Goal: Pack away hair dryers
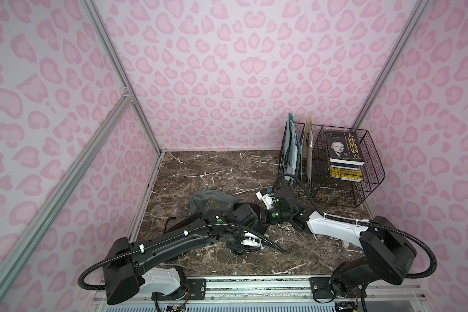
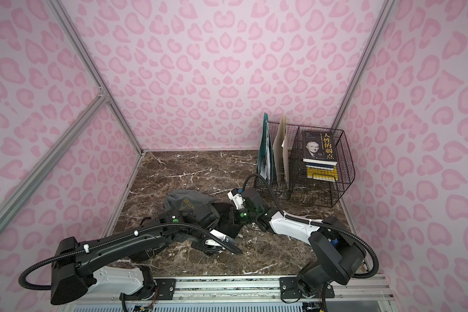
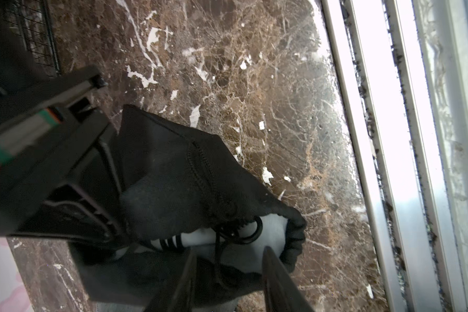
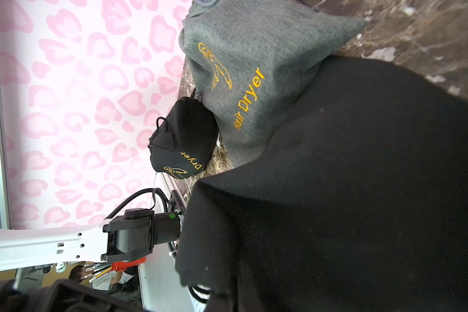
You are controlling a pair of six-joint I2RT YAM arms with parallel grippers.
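A black drawstring bag point(image 3: 169, 176) lies at the front of the table, its mouth showing pale contents and a black cord. My left gripper hangs over that mouth with its fingers apart. My right gripper point(image 1: 265, 213) is at the bag's other side; in its wrist view black fabric fills much of the frame, and whether anything is between its fingertips is hard to see. A grey "Hair Dryer" bag point(image 4: 254, 62) and a smaller black one point(image 4: 182, 130) lie behind.
A wire rack point(image 1: 369, 176) with upright folders point(image 1: 291, 145) and books point(image 1: 343, 148) stands at the back right. The back-left table point(image 1: 202, 166) is clear. A metal rail point(image 3: 400, 156) runs along the front edge.
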